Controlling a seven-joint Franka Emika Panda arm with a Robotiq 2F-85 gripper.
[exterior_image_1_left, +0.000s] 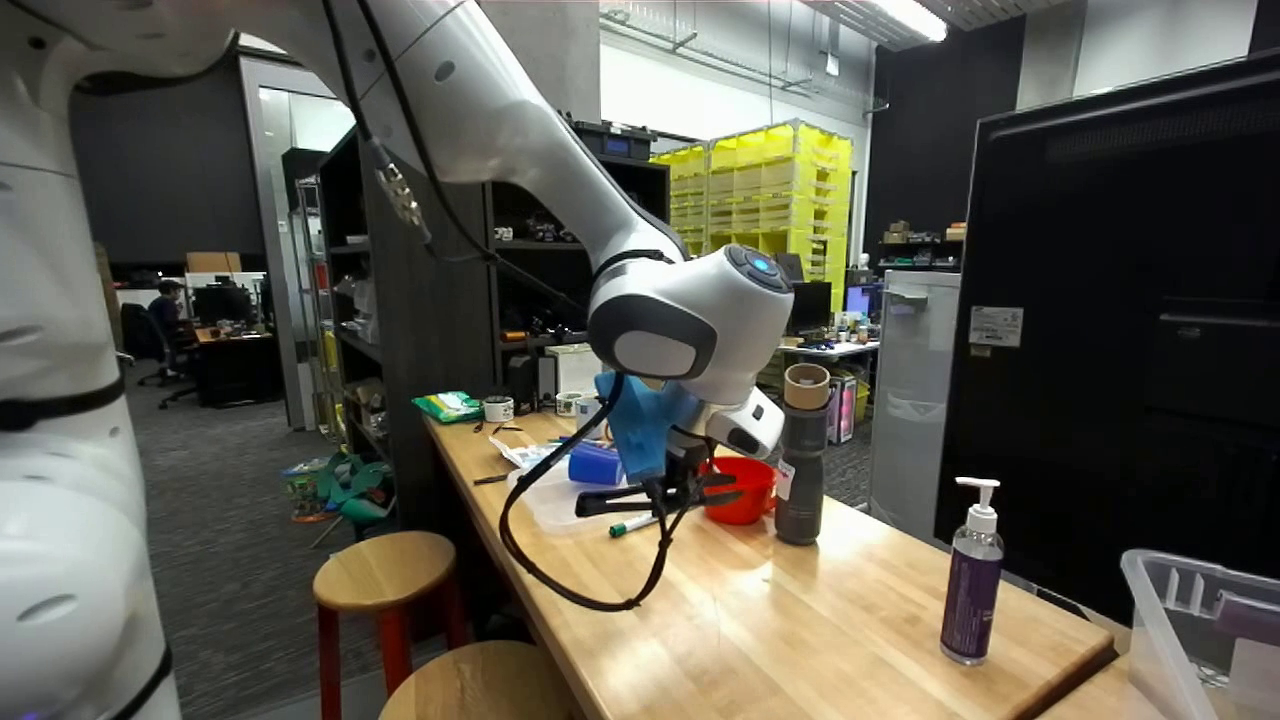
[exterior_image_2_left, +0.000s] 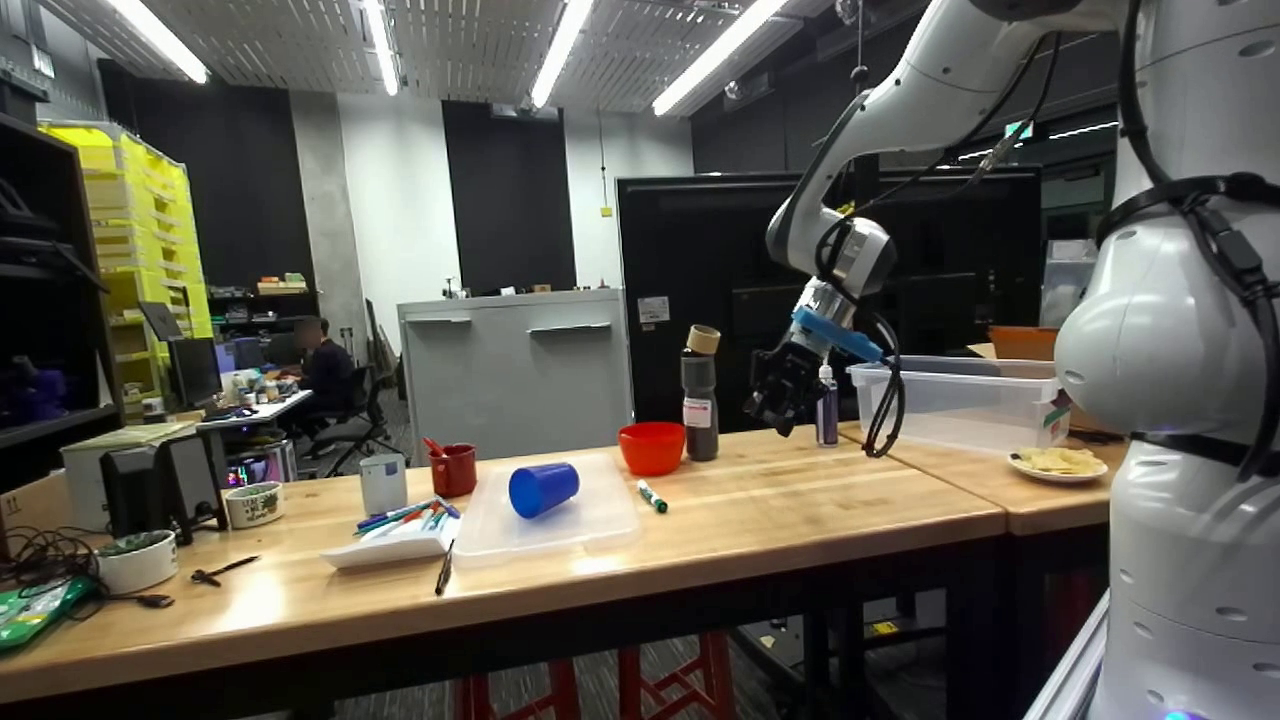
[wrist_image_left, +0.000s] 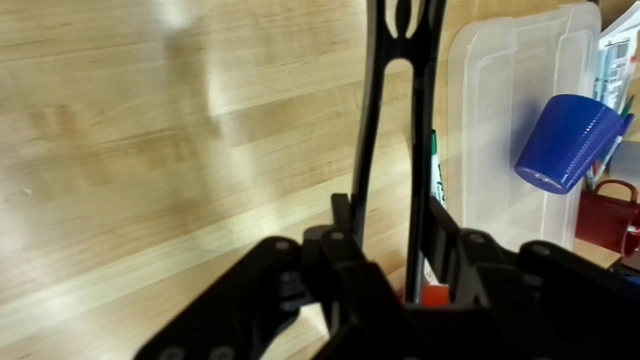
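Note:
My gripper is shut on a pair of black tongs (wrist_image_left: 420, 78), whose two long arms run between the fingers and join at the far end. In exterior view 1 the tongs (exterior_image_1_left: 608, 500) lie roughly level above the table, partly behind the gripper cable. Exterior view 2 shows the gripper (exterior_image_2_left: 777, 402) raised over the tabletop; the tongs are hard to make out against its dark body. Below and to one side lies a green-capped marker (wrist_image_left: 436, 171), partly covered by the gripper in the wrist view.
A red bowl (exterior_image_2_left: 651, 449) and a dark bottle (exterior_image_2_left: 701, 408) stand close by. On a clear lid (exterior_image_2_left: 603, 514) lies a blue cup (exterior_image_2_left: 543, 491). Farther off are a pump bottle (exterior_image_1_left: 972, 588), a clear bin (exterior_image_2_left: 960, 408) and a plate of chips (exterior_image_2_left: 1058, 466). The table's front middle is bare.

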